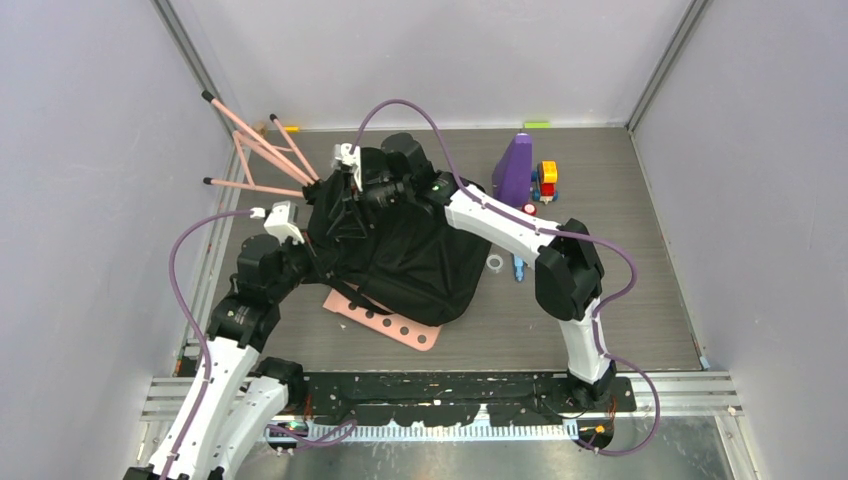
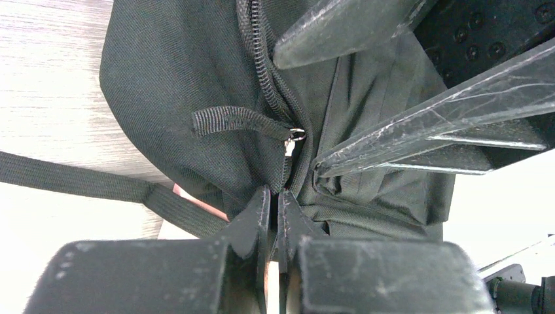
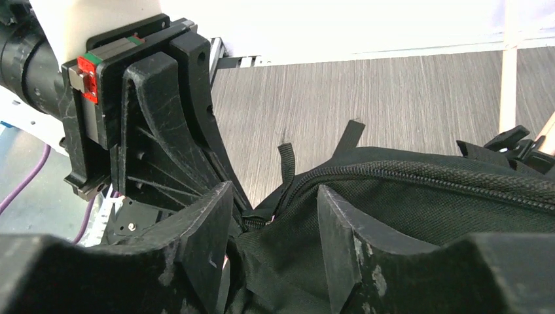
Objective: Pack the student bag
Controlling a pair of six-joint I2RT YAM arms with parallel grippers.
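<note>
The black bag (image 1: 420,270) lies crumpled in the middle of the table, its zip (image 2: 262,65) and small metal puller (image 2: 289,145) visible in the left wrist view. My left gripper is shut on the bag's fabric just below the puller, at the bag's left side. My right gripper stands open over the bag, close beside my left one, with the zip running between and behind its fingers.
Pink folding legs (image 1: 260,150) lie at back left. A pink perforated board (image 1: 410,332) is under the bag's front. A purple block (image 1: 512,170), toy truck (image 1: 546,180), tape ring (image 1: 494,263) and blue item (image 1: 519,268) are at right.
</note>
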